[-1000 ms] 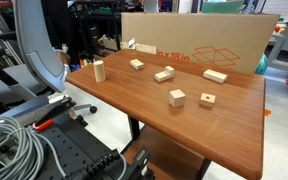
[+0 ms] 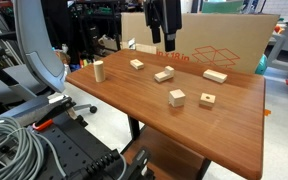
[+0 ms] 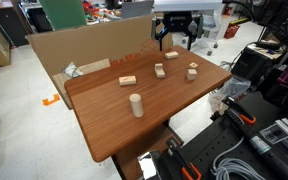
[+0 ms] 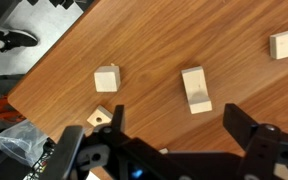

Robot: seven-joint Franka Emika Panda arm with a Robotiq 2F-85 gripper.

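Note:
My gripper hangs above the far half of the wooden table, open and empty. Its dark fingers show at the lower edge of the wrist view, set wide apart. A pale oblong block lies on the table just ahead of the gap between them. Left of it sit a pale cube and a small block with a dark spot on top. At the right edge lies another pale block. An upright pale cylinder stands apart from the blocks.
A cardboard panel stands along the far side of the table. The table's near right part is bare in exterior view 1. Coiled cables lie on the dark base at the near left.
Over the last second the gripper has come into exterior view 1 from above and moved down over the table. The blocks and cylinder have not moved.

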